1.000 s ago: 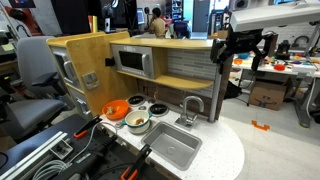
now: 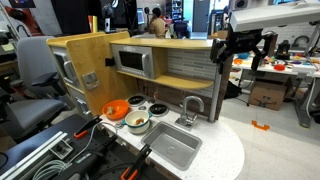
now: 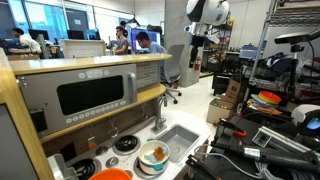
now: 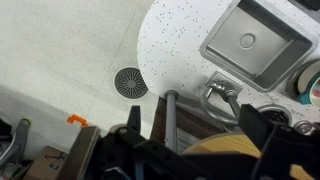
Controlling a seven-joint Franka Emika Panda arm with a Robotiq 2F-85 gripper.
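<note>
My gripper (image 2: 241,62) hangs high at the right, above the white counter and clear of everything in exterior view 1. Its two black fingers stand wide apart, with nothing between them. The wrist view looks down past the open gripper to the counter edge. On the counter are a steel sink (image 2: 175,148), a faucet (image 2: 190,108), a light green-rimmed pot (image 2: 137,121) and an orange bowl (image 2: 115,110). In exterior view 2 the pot (image 3: 153,156) has small colourful items in it, too small to name.
A silver microwave (image 2: 133,61) sits in a wooden shelf unit (image 2: 185,82) behind the counter. The counter's rounded right end (image 2: 222,150) is bare. A grey post (image 4: 171,120) rises by the counter edge. Below lies open floor with a round drain (image 4: 130,82).
</note>
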